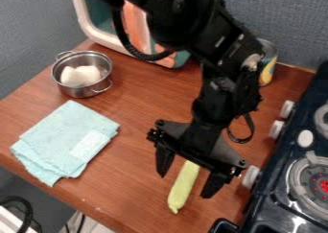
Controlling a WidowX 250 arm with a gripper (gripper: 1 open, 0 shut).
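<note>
My black gripper hangs open low over a yellow, elongated corn cob on the wooden table. Its fingers straddle the cob's upper end, which the gripper partly hides; whether they touch it is not clear. The spoon that lay above the cob is hidden behind the gripper.
A steel pot with white contents and a pale blue cloth lie left. A black stove borders the right. A microwave and a can stand at the back, partly hidden by the arm.
</note>
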